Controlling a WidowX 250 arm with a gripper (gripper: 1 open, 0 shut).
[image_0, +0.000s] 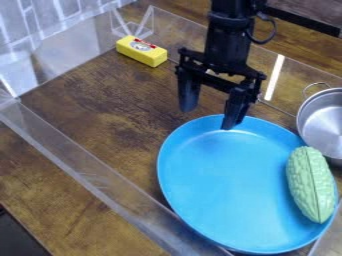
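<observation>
The black gripper (211, 105) hangs above the wooden surface just behind the blue plate (227, 185), its two fingers spread wide with nothing seen between them. A pale green bumpy vegetable (310, 182), like a bitter melon, lies on the plate's right side. A yellow box (140, 51) with a red and white label lies at the back left.
A metal pot (323, 120) stands at the right edge, behind the plate. Clear plastic walls border the work area. The wooden surface (94, 110) at the left and middle is otherwise bare.
</observation>
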